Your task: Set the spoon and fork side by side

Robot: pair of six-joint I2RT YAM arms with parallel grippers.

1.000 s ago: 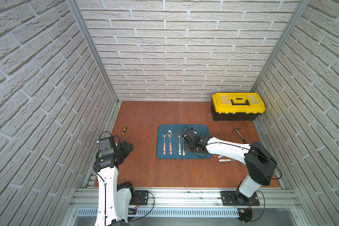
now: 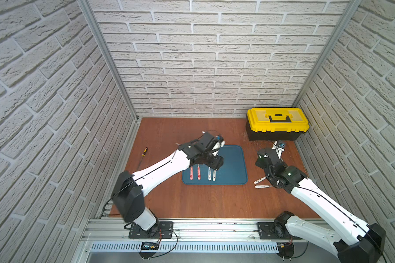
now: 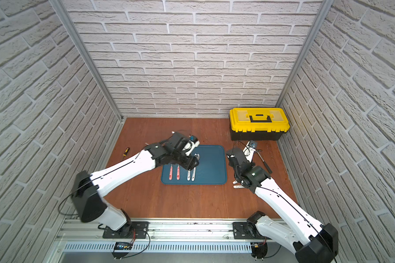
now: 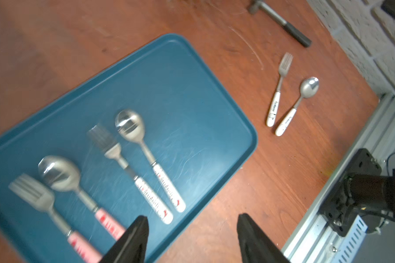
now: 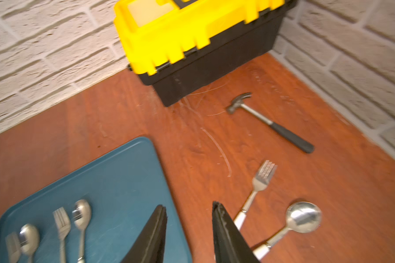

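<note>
On the blue tray [image 4: 193, 114] two fork-and-spoon pairs lie side by side: fork [image 4: 33, 192] and spoon [image 4: 60, 173] with pink handles, fork [image 4: 149, 192] and spoon [image 4: 166, 184] with white handles. Right of the tray, a fork [image 4: 274, 107] and spoon [image 4: 285, 120] lie on the table, slightly angled. My left gripper hangs above the tray, part open and empty. Over the right-hand pair my right gripper also has its fingers apart, nothing between them.
A yellow toolbox [image 2: 276, 120] stands at the back right, with a hammer [image 5: 289, 133] before it. A screwdriver [image 2: 144, 151] lies far left. The back left table is clear.
My left arm has swung from the left side to above the tray. The right arm has moved rightward from over the tray. The cutlery visible throughout looks unchanged.
</note>
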